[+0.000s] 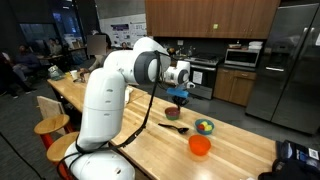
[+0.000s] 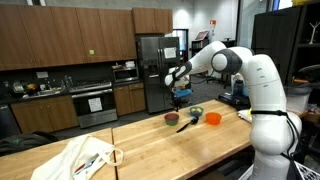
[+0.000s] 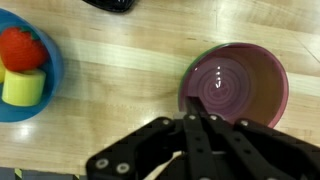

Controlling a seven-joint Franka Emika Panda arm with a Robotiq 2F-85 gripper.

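A pink bowl sits in the wrist view with a thin green edge showing along its upper left side, as if a green bowl lies under it. My gripper is at the bowl's left rim, its fingers shut on that rim. In exterior view 1 the bowl looks reddish and rests at table level, with the gripper just above it. Exterior view 2 shows the bowl small and low on the table.
A blue bowl holds a strawberry and yellow pieces. Farther over stands an orange bowl. A black item lies between. The table's near side has a white cloth on it.
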